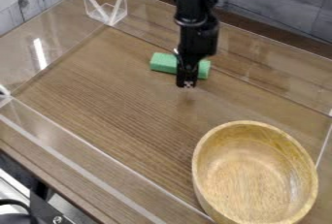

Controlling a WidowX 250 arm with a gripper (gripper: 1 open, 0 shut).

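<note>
A small green block (166,62) lies on the wooden table in the upper middle, partly behind the dark gripper (184,77). The gripper points down at the block's near side, its tip over or just in front of the block. It looks shut; nothing clearly shows between its fingers, and whether it touches the block is unclear.
A large yellow bowl (253,153) fills the lower right of the table. A clear plastic object (107,11) stands at the back left. The left and middle of the table are otherwise bare. The table's edge runs along the left.
</note>
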